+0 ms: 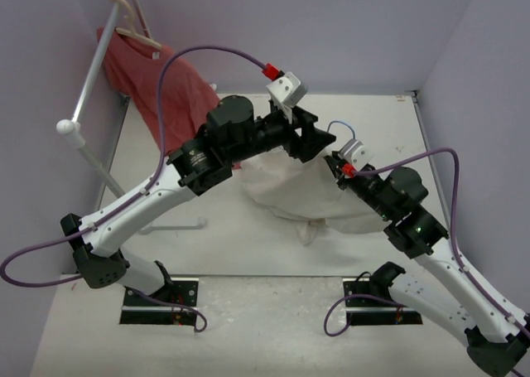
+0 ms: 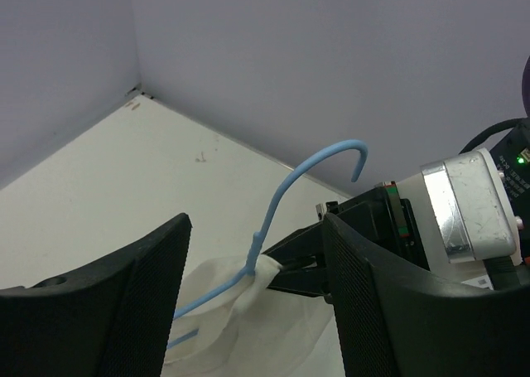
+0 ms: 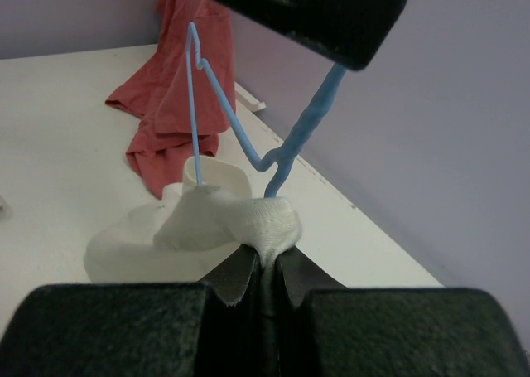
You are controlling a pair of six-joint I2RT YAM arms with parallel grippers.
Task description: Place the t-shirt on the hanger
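The white t shirt [image 1: 290, 186] lies bunched on the white table, its upper part raised. A blue hanger [image 2: 276, 199] sticks out of its neck opening, hook up; some of the hanger is hidden inside the cloth. My right gripper is shut on a fold of the shirt [image 3: 269, 224] at the neck, beside the hanger's stem. Just left of the hook [image 1: 339, 125], my left gripper [image 1: 313, 138] stands open. In the left wrist view its fingers [image 2: 149, 286] are wide apart, with the hanger and right gripper beyond them.
A white rack [image 1: 93, 70] at the left carries a red garment [image 1: 157, 83] on a wooden hanger. Both grippers are very near each other. Bare table [image 1: 389, 124] shows at the back right.
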